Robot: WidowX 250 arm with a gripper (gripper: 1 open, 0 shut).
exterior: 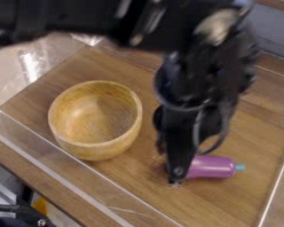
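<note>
The dark gripper (pixel 177 170) reaches down from the top of the view, its tip low over the left end of a purple eggplant-like toy (pixel 213 167) with a pale blue tip, which lies on the wooden surface. The gripper hides part of the toy. Its fingers look close together; whether anything is between them is hard to make out. A round wooden bowl (pixel 91 120) stands to the left.
The wooden tray floor (pixel 132 195) is clear in front and at the right. Transparent walls run along the left and right sides. The arm hides much of the back.
</note>
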